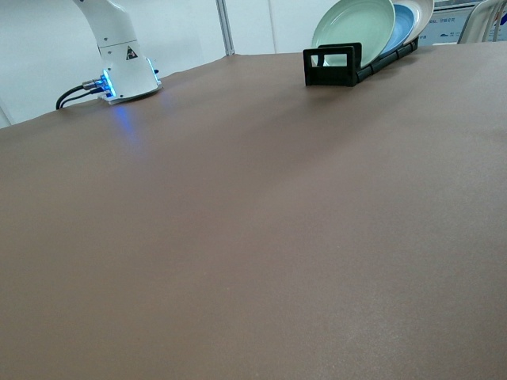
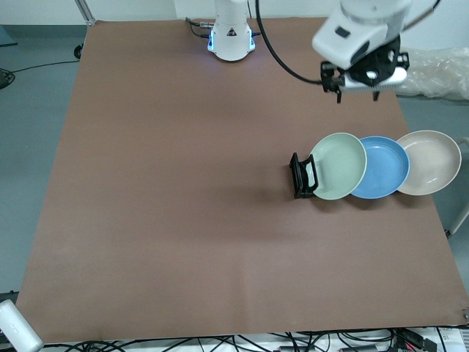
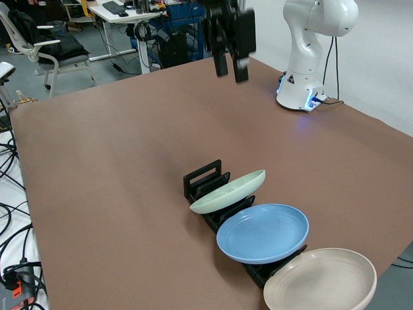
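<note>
A black dish rack (image 2: 302, 176) holds three plates: a pale green plate (image 2: 338, 164), a blue plate (image 2: 379, 167) and a cream plate (image 2: 430, 161), seen side by side at the right of the brown table. The black gripper (image 2: 357, 97) hangs above and behind the rack in the left view, its two fingers apart with nothing seen between them; in the right view it is high at the top. The top view shows the rack (image 1: 333, 75) with the plates standing tilted in it, and no gripper.
The white robot base (image 2: 231, 40) stands at the table's back edge. The table (image 2: 183, 183) is clear over its left and front parts. Cables run along the front edge, below the tabletop.
</note>
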